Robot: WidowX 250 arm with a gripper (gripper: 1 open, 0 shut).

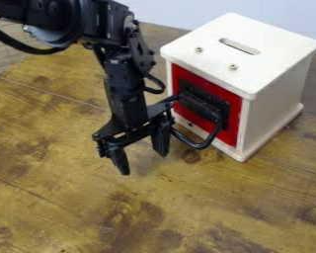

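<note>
My black gripper (pixel 139 150) hangs low over the wooden floor, its two fingers pointing down and apart, open with nothing between them. Just right of it stands a white box (pixel 279 89) with a slot and screws on its top. The box's red front (pixel 227 142) carries a black panel (pixel 207 107), from which a curved black cable or handle (pixel 199 140) loops down beside my gripper.
The wooden surface (pixel 68 208) is clear in front and to the left. A pale wall (pixel 273 20) runs behind the box, and my arm reaches in from the upper left.
</note>
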